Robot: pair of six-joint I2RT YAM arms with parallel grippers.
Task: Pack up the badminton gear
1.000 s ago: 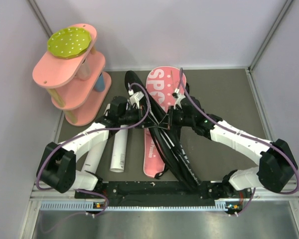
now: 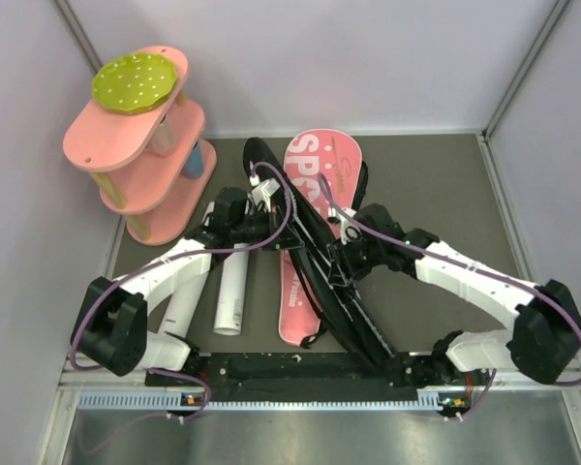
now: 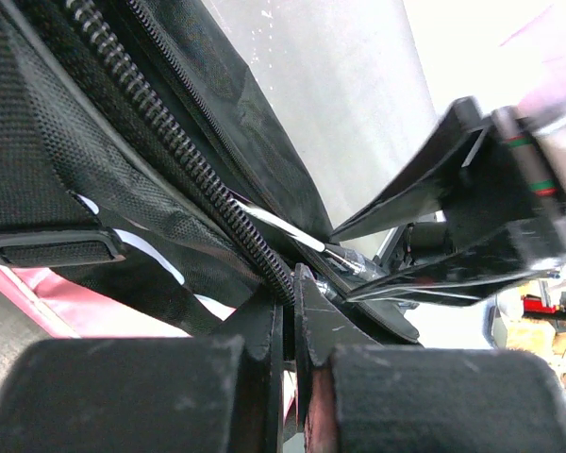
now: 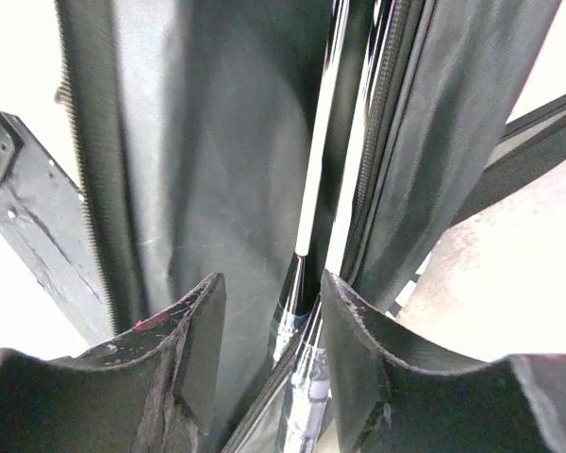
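A long black racket bag [image 2: 261,165] hangs diagonally over a pink padded case [image 2: 300,310]. My left gripper is shut on the bag's zipper edge [image 3: 198,175]. My right gripper stands open just over the bag's opening, lower down the bag in the top view. Inside the bag lie two slim rackets with white shafts [image 4: 311,179] and dark handles, seen in the right wrist view. Their heads are hidden.
A pink three-tier shelf [image 2: 126,145] with a green dotted plate [image 2: 134,82] stands at the back left. White tubes [image 2: 232,295] lie left of the bag. The mat at the right is mostly clear.
My right gripper has moved down along the bag, toward the near edge. The bag's lower part has shifted slightly right. My left gripper has stayed still.
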